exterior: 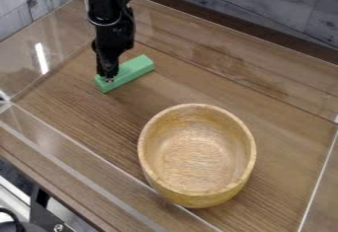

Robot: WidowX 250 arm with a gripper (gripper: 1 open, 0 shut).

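Observation:
The black gripper (109, 59) reaches down from the top of the view to the left end of a green block (129, 74), its tips low over or touching it; it looks shut, with nothing visible between its fingers. The block lies slanted on the wooden table (264, 78), left of centre.
A large tan round bowl (197, 153) stands at the lower right of the block. The table is clear to the right and at the back. A dark gap lies beyond the table's edge at the lower left.

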